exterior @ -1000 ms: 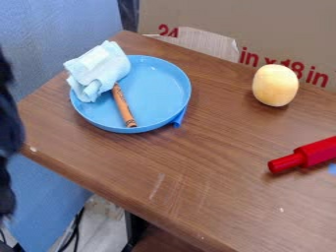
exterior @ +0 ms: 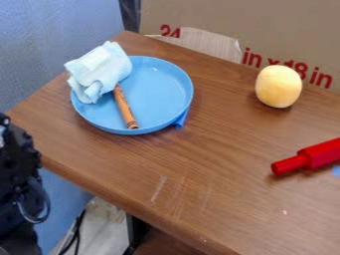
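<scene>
A blue plate [exterior: 157, 95] rests on the wooden table, with a crumpled pale blue cloth [exterior: 97, 68] over its left part and an orange-brown stick-like item [exterior: 125, 108] lying beside the cloth on the plate. A small blue piece [exterior: 181, 120] shows at the plate's right rim. A pale yellow round object [exterior: 277, 87] stands at the back right, and a red cylinder [exterior: 305, 158] lies at the right edge. The black robot arm [exterior: 16, 179] is at the far left, off the table's edge; its fingertips are not clearly visible.
The middle and front of the table [exterior: 200, 189] are bare. A cardboard box [exterior: 240, 25] stands behind the table. A blue padded surface and some cables lie below the table's left edge.
The black arm at the left has moved and now shows sharply, where earlier it was a blurred dark shape. The objects on the table have not moved.
</scene>
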